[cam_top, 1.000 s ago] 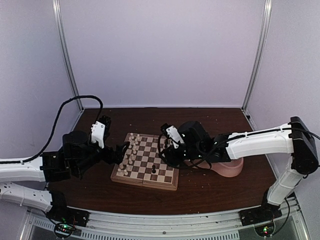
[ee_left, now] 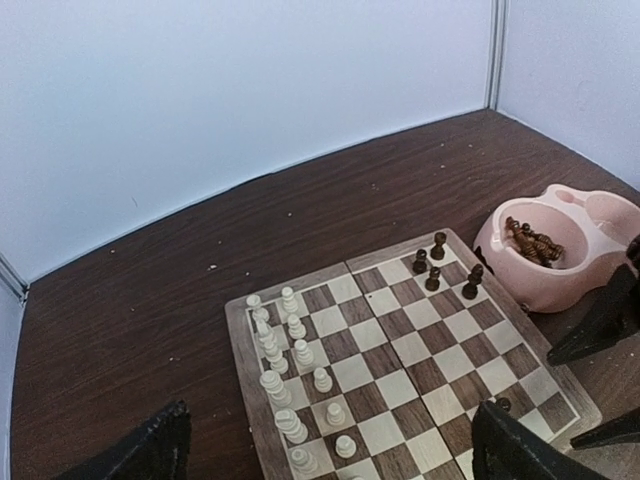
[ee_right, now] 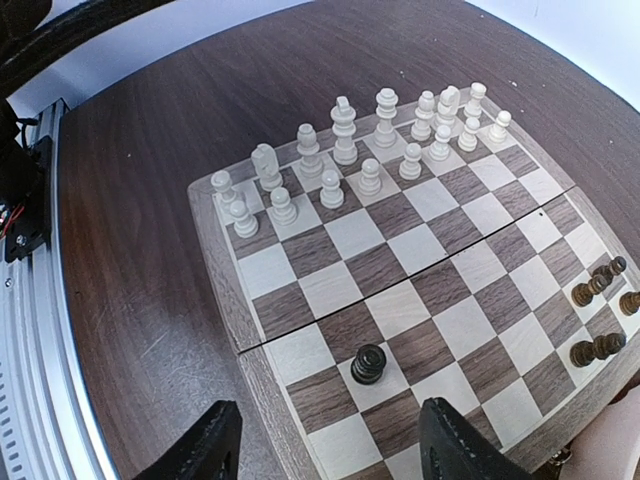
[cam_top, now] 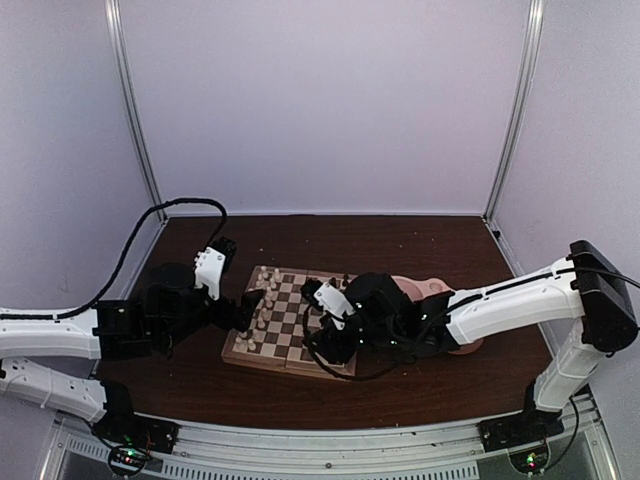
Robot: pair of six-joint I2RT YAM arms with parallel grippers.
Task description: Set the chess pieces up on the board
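Note:
On the chess board [ee_right: 255, 375], white pieces [ee_right: 343, 130] stand in two rows along one side. A lone dark piece [ee_right: 368, 364] is upright on a light square in the other half. Several dark pieces [ee_right: 597, 348] stand near that half's far corner. My right gripper is partly open, its fingers [ee_right: 215, 440] apart with the lone dark piece standing beyond the gap, untouched. Over the white side, my left gripper [cam_top: 248, 308] is open and empty. Its fingers [ee_left: 155, 445] frame the bottom of the left wrist view.
A pink container [ee_left: 530, 270] holding dark pieces [ee_left: 535, 243] stands beside the board's dark side. The right gripper's fingers [ee_left: 590, 335] reach in over the board at the left wrist view's right edge. Behind the board, the brown table [cam_top: 330, 235] is clear.
My right gripper has moved left and toward the front, now covering the lone dark piece in the top view. The left gripper went slightly right.

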